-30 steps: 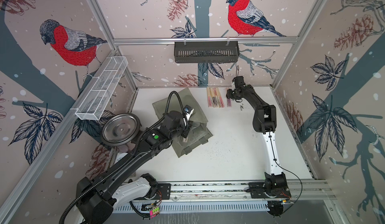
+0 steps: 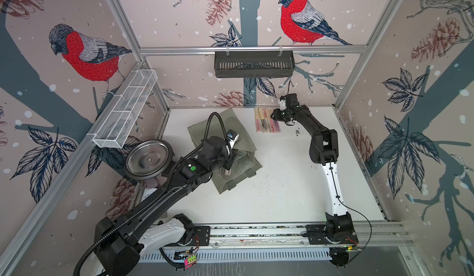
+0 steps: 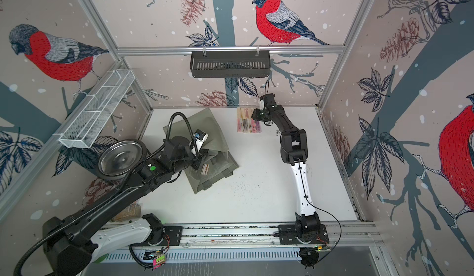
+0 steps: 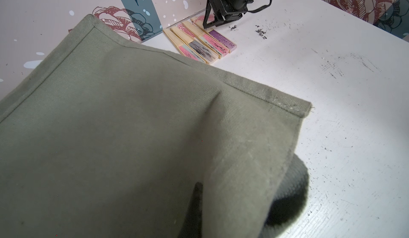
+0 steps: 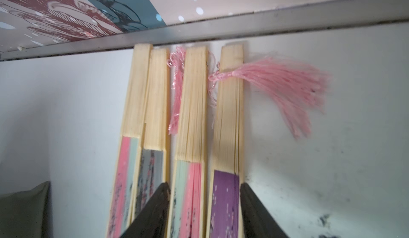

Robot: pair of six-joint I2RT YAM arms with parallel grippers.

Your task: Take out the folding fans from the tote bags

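Note:
A grey-green tote bag lies on the left of the table with its flap spread toward the back. My left gripper is at its mouth, shut on a fold of the cloth; in the left wrist view one dark finger shows against it. Something pale, perhaps a fan, shows inside the bag. Several folding fans lie side by side by the back wall. In the right wrist view my right gripper is part open, its fingers straddling the purple fan and the pink-green fan beside it.
A pink tassel trails rightward from the purple fan. A metal lid or bowl stands at the left. The table's middle and right front are clear. A dark basket hangs on the back wall.
My right gripper has shifted left, and the purple fan has moved with it, closing the gap to the other fans. My left arm and the bag have stayed still.

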